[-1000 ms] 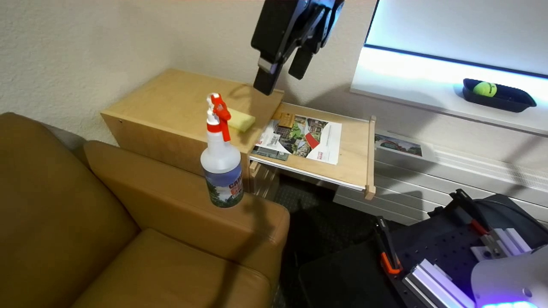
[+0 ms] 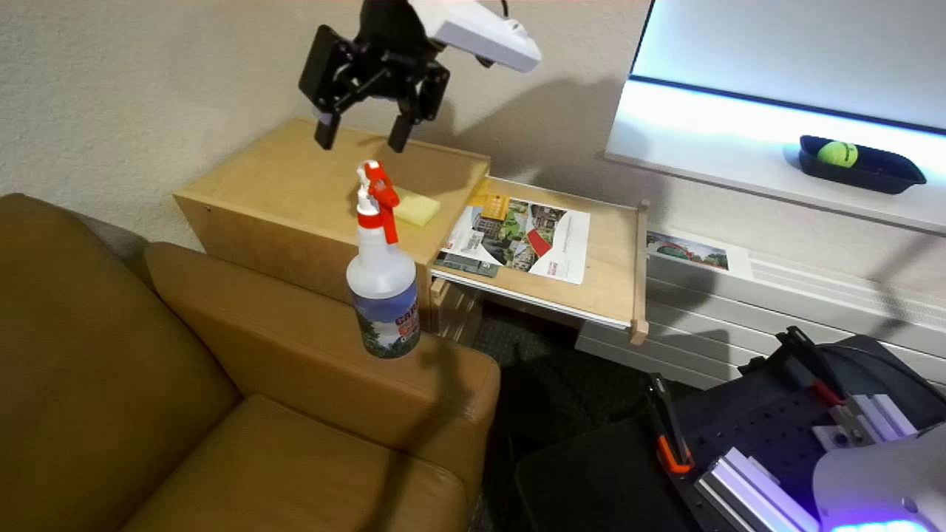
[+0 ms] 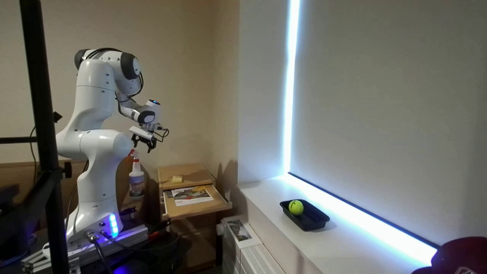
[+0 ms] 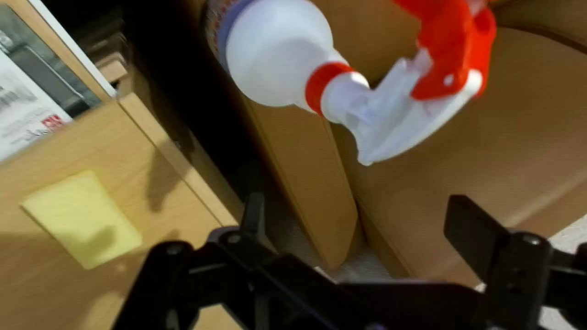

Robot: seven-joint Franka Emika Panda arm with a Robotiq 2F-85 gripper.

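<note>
A white spray bottle with a red trigger head stands upright on the arm of the brown sofa. Above and behind it in exterior view 1, my gripper hangs with its black fingers wide apart and nothing between them. The wrist view shows the bottle's white neck and red trigger beyond the open gripper, clear of both fingers. In exterior view 2 the spray bottle is partly behind the robot arm, below the gripper.
A yellow sponge lies on the wooden cabinet. Its open drawer holds papers and a small yellow item. On the windowsill sits a black tray with a tennis ball. Clamps are mounted near the robot base.
My gripper has moved left in exterior view 1, from over the drawer side to above the cabinet and near the bottle, and has turned. The bottle, sponge and drawer stay where they were.
</note>
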